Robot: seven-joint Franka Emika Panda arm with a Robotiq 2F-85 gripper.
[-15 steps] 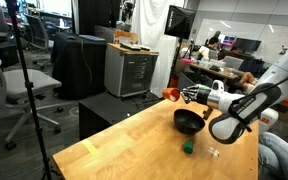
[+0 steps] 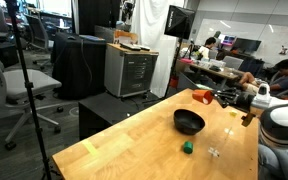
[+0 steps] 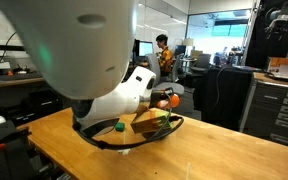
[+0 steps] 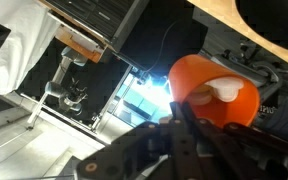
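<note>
An orange cup [image 2: 202, 96] is held tilted above the table, with my gripper [image 2: 224, 98] shut on it. In the wrist view the orange cup [image 4: 189, 72] fills the middle, some white pieces [image 4: 224, 90] showing inside its mouth. Just below and left of the raised cup in exterior view 1, a black bowl [image 2: 188, 122] stands on the table. From the opposite side, the cup [image 3: 174, 100] appears past the white arm. My fingertips are too small or covered there to make out.
A small green object [image 2: 188, 147] lies on the wooden table [image 2: 124, 150], in front of the bowl. Small pale bits [image 2: 214, 152] are scattered to its right. The table's left part is clear. A grey cabinet [image 2: 129, 70] stands behind.
Over the last second the cup and gripper have shifted rightward in exterior view 1, from behind the bowl's left side to its right. The bowl and green object stay put.
</note>
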